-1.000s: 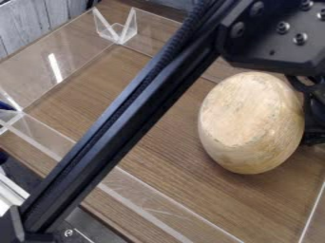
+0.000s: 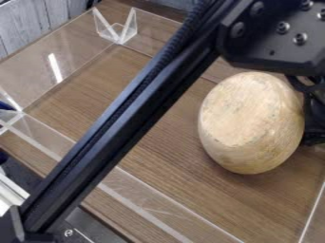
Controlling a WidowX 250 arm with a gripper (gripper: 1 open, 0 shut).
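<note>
A pale wooden round object [image 2: 248, 121], shaped like a rounded cylinder or bowl, sits at the right of the view just below the black arm. The arm's dark gripper [image 2: 305, 104] is at the right edge, against the far side of the object and partly behind it. Its fingertips are hidden, so whether it grips the object cannot be seen.
Wooden floor [image 2: 140, 161] with clear acrylic strips lies around. A small clear acrylic bracket [image 2: 114, 28] stands at the upper left. The black arm beam crosses diagonally from lower left to upper right, hiding part of the floor.
</note>
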